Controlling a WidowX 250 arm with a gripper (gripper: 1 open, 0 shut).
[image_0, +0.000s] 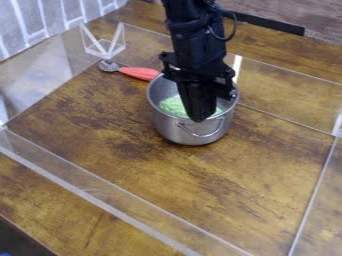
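Note:
A steel pot (190, 128) with a wire handle stands on the wooden table. Inside it is a pale green object (171, 104), partly hidden. My black gripper (201, 102) reaches down from the top into the pot, over the green object. Its fingertips overlap in the view, and I cannot make out what is between them.
A red-handled utensil (136, 72) with a metal head lies behind the pot on the left. A small white wire-like object (104, 45) is at the back left. Clear plastic edges border the work area. The front of the table (174, 195) is clear.

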